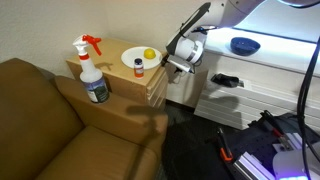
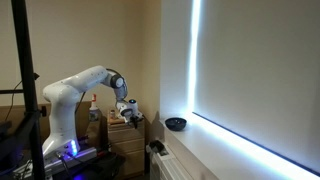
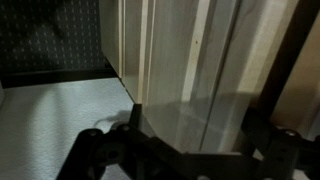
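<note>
My gripper [image 1: 178, 66] hangs beside the right edge of the wooden cabinet [image 1: 130, 115], just below its top. In the wrist view the fingers of the gripper stand wide apart, one at the lower left and the other at the lower right. Pale wooden panels [image 3: 180, 85] with narrow grooves between them fill the view beyond the gap. Nothing shows clamped between the fingers; whether either touches the wood, I cannot tell.
On the cabinet top are a white plate [image 1: 134, 59] with a yellow round thing [image 1: 149, 53] and a small dark-lidded jar [image 1: 139, 69]. A spray bottle [image 1: 91, 76] stands at the left. A dark bowl [image 1: 245, 46] sits on the white ledge.
</note>
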